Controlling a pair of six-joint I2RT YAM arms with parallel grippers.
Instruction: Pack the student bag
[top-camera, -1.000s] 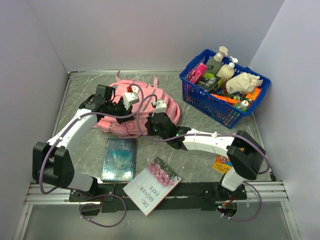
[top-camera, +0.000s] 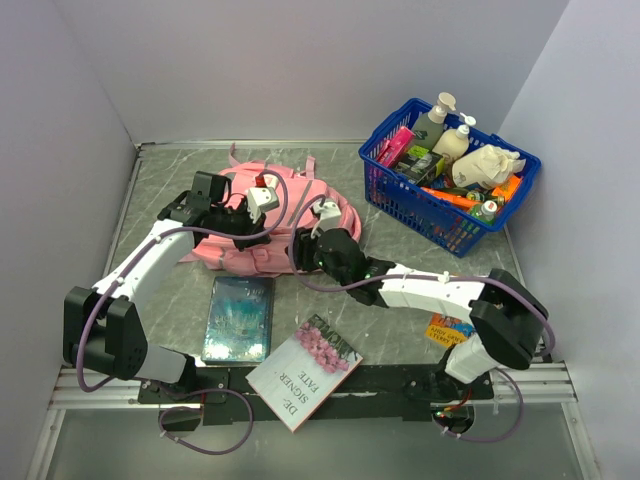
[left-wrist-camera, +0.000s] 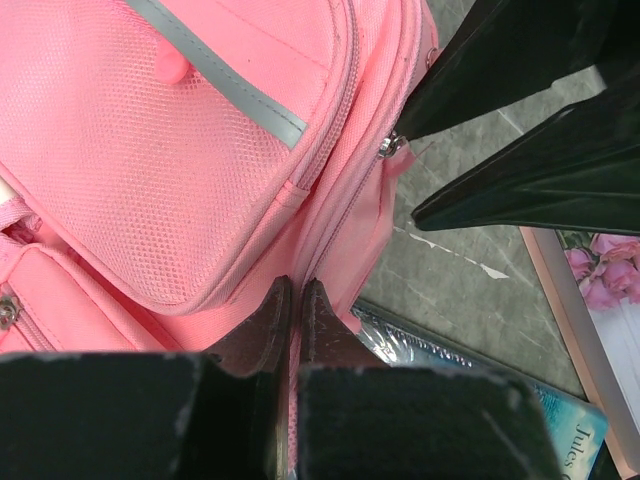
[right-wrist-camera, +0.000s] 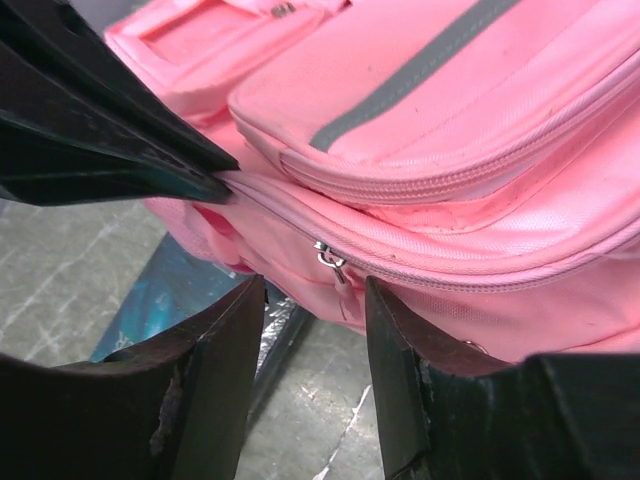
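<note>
The pink bag (top-camera: 322, 215) lies on the grey surface. My left gripper is shut on the bag's fabric edge beside the zipper. In the right wrist view, a metal zipper pull (right-wrist-camera: 330, 258) with a pink tab hangs from the zipper. My right gripper is partly open, its fingers on either side of that tab with a gap around it. The left gripper's dark fingers (right-wrist-camera: 150, 160) reach in from the upper left there and meet the bag edge.
A dark teal book (top-camera: 238, 320) and a white book with pink flowers (top-camera: 305, 372) lie in front of the bag. An orange book (top-camera: 447, 330) sits partly under the right arm. The full blue basket (top-camera: 415, 205) stands at the back right.
My right gripper moved a little right, away from the bag's middle. The left gripper and the books have stayed in place.
</note>
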